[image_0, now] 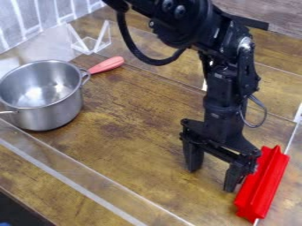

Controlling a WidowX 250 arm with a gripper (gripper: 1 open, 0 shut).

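My gripper (213, 169) is low over the wooden table at the centre right, its two black fingers pointing down and spread apart, with nothing visible between them. Just to its right lies a red object (264, 184), long and ridged, close by the right finger; whether they touch is unclear. A steel pot (41, 95) with handles stands at the left.
A utensil with a red handle (106, 65) lies behind the pot, near some clear plastic items (53, 44). A white slatted edge runs along the back left. The table's front and middle (106, 159) are clear.
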